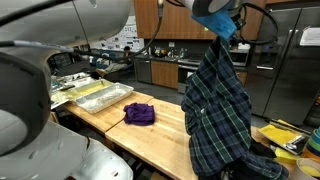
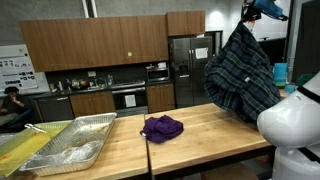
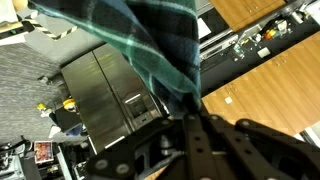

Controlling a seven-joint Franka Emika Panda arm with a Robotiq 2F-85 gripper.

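A dark plaid cloth [image 1: 218, 115] hangs in a long drape from my gripper [image 1: 221, 40], which is shut on its top corner. Its lower part comes down to the right side of the table, where some of it bunches up. In the second exterior view the cloth [image 2: 243, 75] hangs at the right, with the gripper high near the top edge. Up close in the wrist view, the fabric [image 3: 150, 45] runs into the fingertips and hides much of the scene behind it.
A bunched purple cloth [image 2: 163, 128] lies on the wooden table [image 2: 200, 140]. A foil tray [image 2: 75, 145] stands to its left. Yellow things [image 1: 280, 134] are at the right. The part of the table between the two cloths is clear.
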